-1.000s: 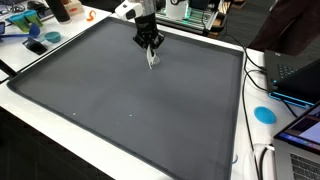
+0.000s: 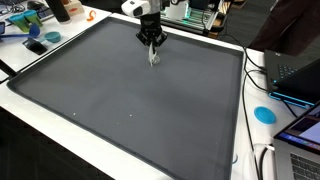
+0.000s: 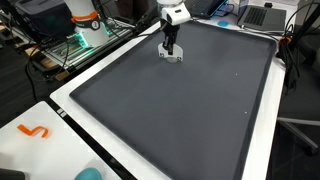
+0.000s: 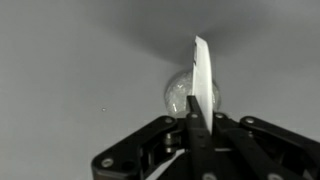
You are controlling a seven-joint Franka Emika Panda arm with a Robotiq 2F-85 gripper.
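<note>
My gripper is shut on a thin white strip (image 4: 203,72) that points out past the fingertips in the wrist view. Behind the strip, a round, clear, glass-like object (image 4: 178,92) shows, partly covered by it and by the black fingers. From outside, the gripper (image 2: 152,43) hangs low near the far edge of the dark grey board (image 2: 130,100). White and clear shapes (image 3: 171,57) merge just beneath it in exterior view 2. Whether the strip touches the clear object cannot be told.
Most of the board is bare. A blue disc (image 2: 265,115) lies on the white table to the right, near the laptops (image 2: 296,153). Blue-green items (image 2: 36,45) sit at the left, and an orange piece (image 3: 33,130) lies off the board.
The arm and gripper have shifted very slightly to the right over the last second. Nothing else has visibly changed.
</note>
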